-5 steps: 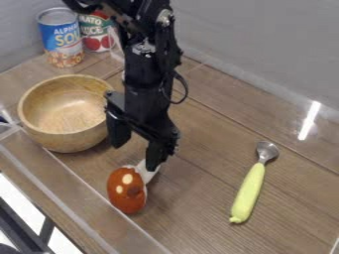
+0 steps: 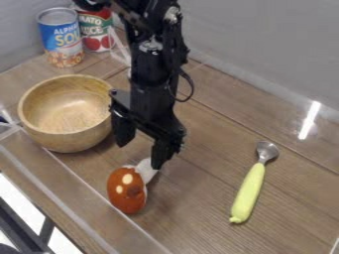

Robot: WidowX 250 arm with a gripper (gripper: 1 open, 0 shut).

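Observation:
The black gripper (image 2: 143,134) hangs over the table between a tan bowl and a red-orange spotted object (image 2: 127,190) with a pale handle, which lies just below it. Its two fingers are spread apart, and nothing shows between them. The tan bowl (image 2: 54,124) sits to the left. A pale yellow-green handled utensil with a metal end (image 2: 248,193) lies on the right.
Two cans stand at the back left, a blue and white one (image 2: 61,38) and a red one (image 2: 97,28). The wooden table (image 2: 265,119) is clear at the back right and centre right, up to a grey wall.
The arm and gripper have shifted very slightly right over the last second. The objects on the table have not visibly moved.

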